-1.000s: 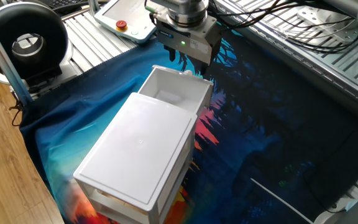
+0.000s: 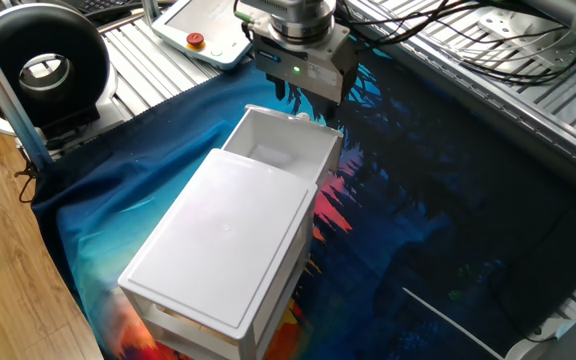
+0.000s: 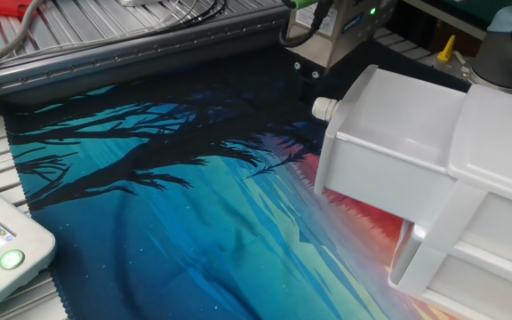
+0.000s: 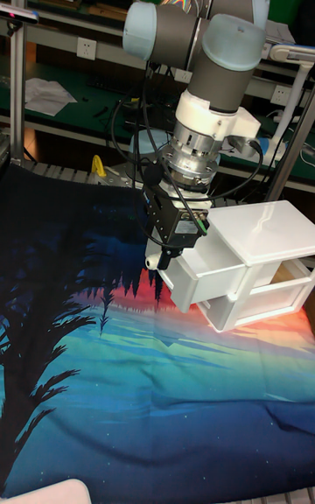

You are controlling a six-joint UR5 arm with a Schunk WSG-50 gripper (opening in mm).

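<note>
A white drawer cabinet (image 2: 218, 235) stands on the patterned cloth, its upper drawer (image 2: 283, 148) pulled out toward the arm. No contents show inside that drawer in exterior view 1. On the drawer's front a small round knob (image 3: 325, 108) sticks out. My gripper (image 2: 305, 102) points down just beyond the drawer front, its dark fingers spread apart with nothing visible between them. In exterior view 3 the gripper body (image 4: 175, 222) hangs beside the front of the drawer; whether a finger touches the knob cannot be told.
A pendant with a red button (image 2: 196, 40) lies on the slatted table behind. Beside the cabinet, the cloth (image 3: 176, 196) is broad and clear. Cables (image 2: 438, 25) run behind the arm, and a black round object (image 2: 43, 75) stands at the far left.
</note>
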